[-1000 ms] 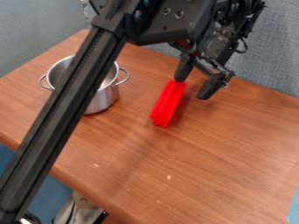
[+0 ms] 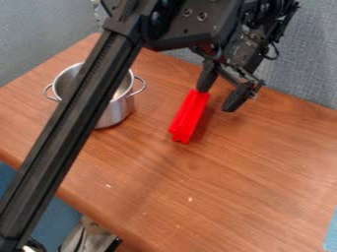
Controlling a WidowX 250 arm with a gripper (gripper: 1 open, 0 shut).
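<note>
A long red object [image 2: 188, 116] lies on the wooden table, slanting toward the camera. My black gripper [image 2: 220, 89] is just above its far end, with its two fingers spread apart. One finger reaches down by the red object's far end; the other stands to the right of it. Whether they touch it, I cannot tell.
A steel pot [image 2: 116, 106] with side handles stands at the left of the table, partly hidden behind the black arm beam. The right and front of the table are clear. Grey padded walls [image 2: 303, 74] rise behind.
</note>
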